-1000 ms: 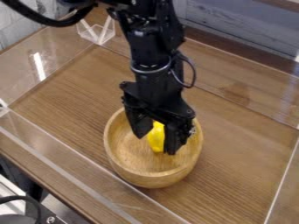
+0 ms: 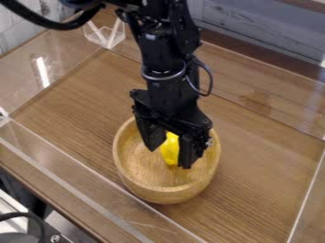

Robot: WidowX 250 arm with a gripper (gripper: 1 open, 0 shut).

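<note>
A black robot arm reaches down from the top centre to my gripper point(image 2: 172, 136), which is over and partly inside a round wooden bowl point(image 2: 152, 188). A yellow object point(image 2: 170, 150) lies in the bowl between and below the black fingers, which hide part of it. Whether the fingers are closed on it I cannot tell.
The wooden table point(image 2: 267, 171) is clear to the left and right of the bowl. A clear plastic object point(image 2: 105, 27) stands at the back left near the table's edge. A black cable runs at the lower left.
The arm has shifted very slightly; the bowl and the yellow object look about where they were.
</note>
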